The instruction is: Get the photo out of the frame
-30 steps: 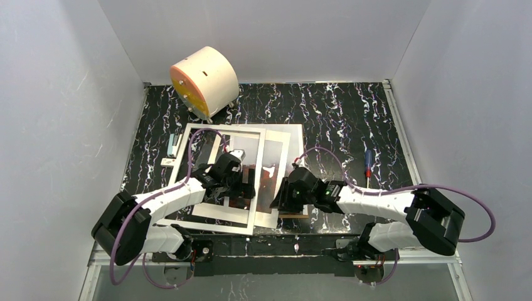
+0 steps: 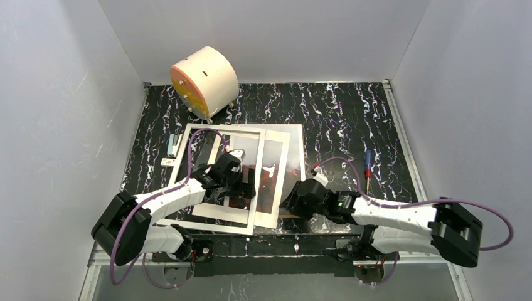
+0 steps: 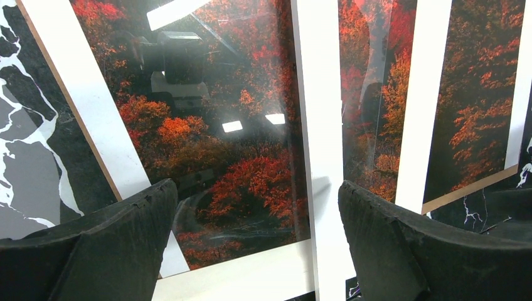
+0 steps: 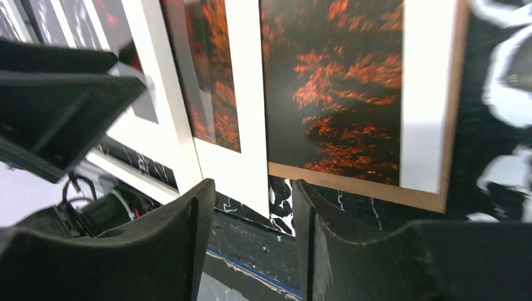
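The photo (image 3: 244, 182), dark with red and orange autumn trees, lies flat on a brown-edged backing board (image 4: 357, 185). Over its left part lies a white mat (image 2: 282, 166), and the white frame (image 2: 260, 157) lies on top, shifted left. Part of the photo's right side (image 4: 332, 88) shows bare beyond the mat. My left gripper hangs open above the frame's right bar, its fingers (image 3: 383, 238) wide apart with nothing held. At the front, near the backing's lower edge, my right gripper is open and empty, its fingers (image 4: 199, 213) a short gap apart.
A cream drum (image 2: 207, 81) stands at the back left. A screwdriver (image 2: 368, 164) lies at the right, and small light-coloured pieces (image 2: 172, 147) lie left of the frame. Bare marble fills the right half. Inside the right wrist view, the left gripper's fingers (image 4: 81, 119) are close by.
My right gripper has drawn back to the right from the mat's lower edge, and its arm has swung outward. The left arm, frame, mat and photo look unmoved.
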